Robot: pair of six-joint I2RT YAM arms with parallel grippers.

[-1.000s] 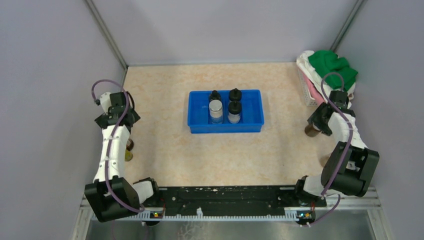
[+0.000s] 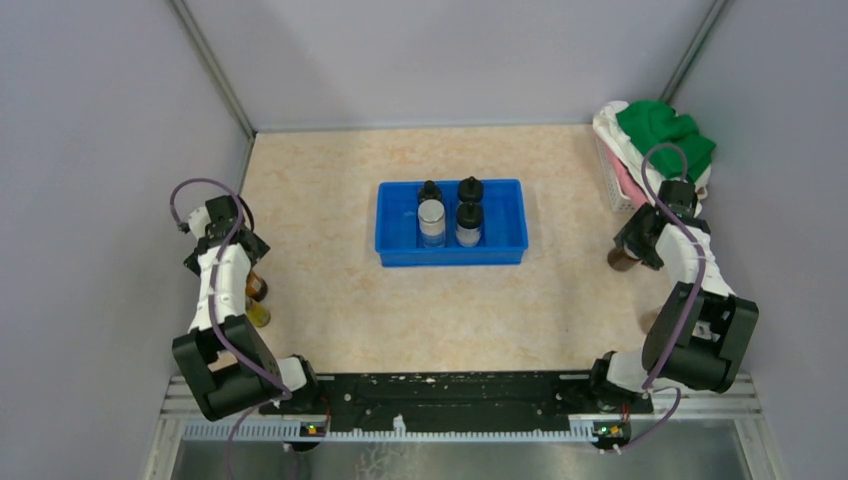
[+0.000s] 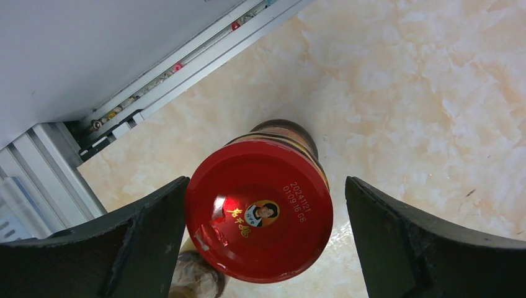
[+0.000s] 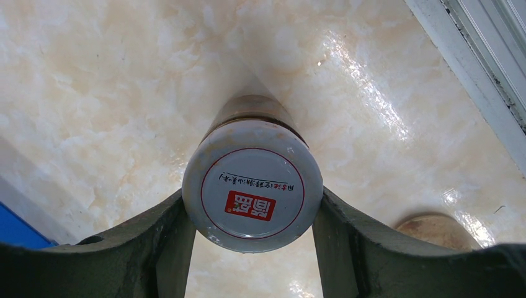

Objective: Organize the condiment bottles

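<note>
In the left wrist view, my left gripper stands open over a red-lidded jar (image 3: 259,211). The lid lies between the two fingers, nearer the left one, with a gap at the right. Beside it is a second bottle (image 3: 197,276), partly hidden; from above it looks yellowish. In the right wrist view, my right gripper is shut on a brown jar with a white lid (image 4: 253,186). That jar's base appears at or close to the tabletop. A blue box (image 2: 400,258) at the table's middle holds several upright bottles (image 2: 469,225).
A brown-topped jar (image 4: 437,231) stands near the right arm, mostly hidden by it from above. A white basket (image 2: 615,185) with cloths (image 2: 662,135) sits at the back right. Bare tabletop (image 2: 430,320) lies before the box and on both its sides.
My left arm has drawn back toward the front and come lower. The right arm has barely shifted, still holding its jar.
</note>
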